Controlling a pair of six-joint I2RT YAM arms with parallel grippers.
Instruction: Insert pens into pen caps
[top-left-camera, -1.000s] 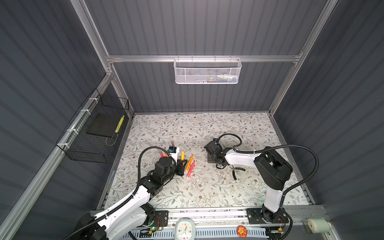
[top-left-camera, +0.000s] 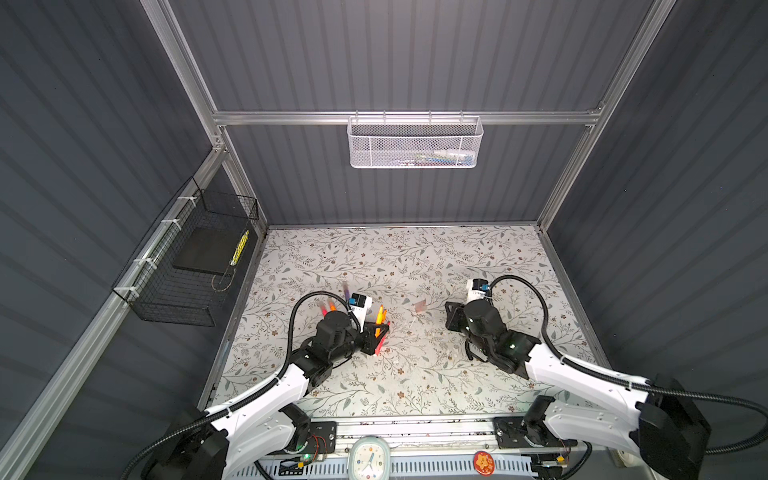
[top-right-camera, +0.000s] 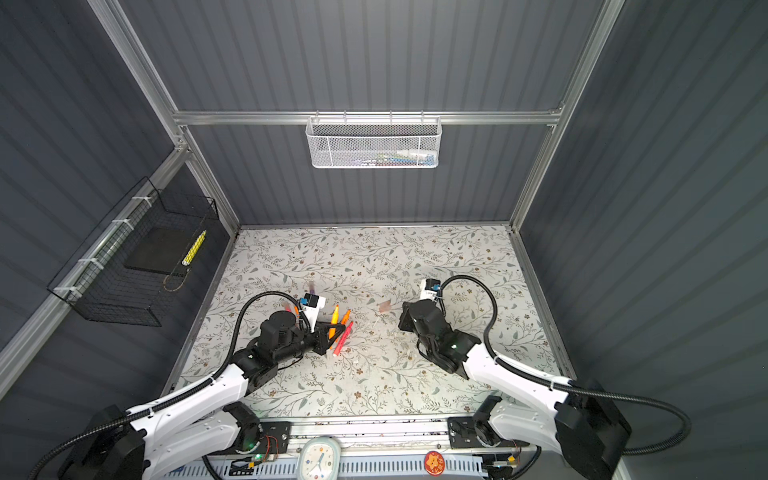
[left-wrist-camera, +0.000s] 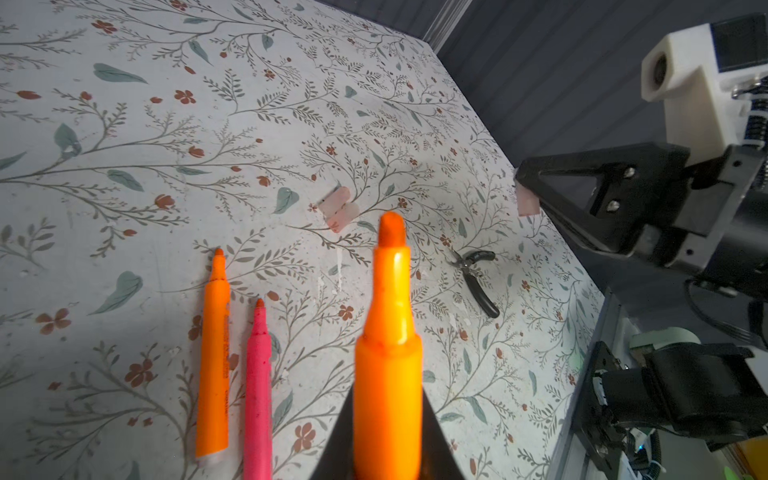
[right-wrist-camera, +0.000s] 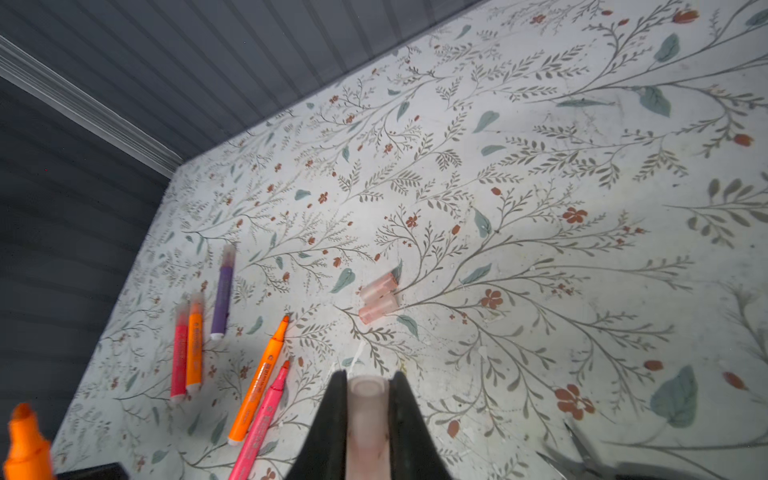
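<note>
My left gripper is shut on an orange pen (left-wrist-camera: 388, 368), whose bare tip points up and away in the left wrist view. My right gripper is shut on a pale pink translucent cap; the left wrist view shows that cap low on the right finger, well apart from the held pen. Another orange pen (right-wrist-camera: 257, 380) and a pink pen (right-wrist-camera: 261, 424) lie side by side on the table, uncapped. Two loose pale caps (right-wrist-camera: 378, 308) rest together near the table's middle.
Purple (right-wrist-camera: 223, 296), orange (right-wrist-camera: 194, 344) and red (right-wrist-camera: 179, 356) pens with pale caps on lie at the left. Black-handled pliers (left-wrist-camera: 476, 284) lie on the right side, below my right arm. The back of the table is clear.
My right arm has swung and risen away from the table, moving right, with its gripper now more level. The left gripper has shifted slightly right with the orange pen.
</note>
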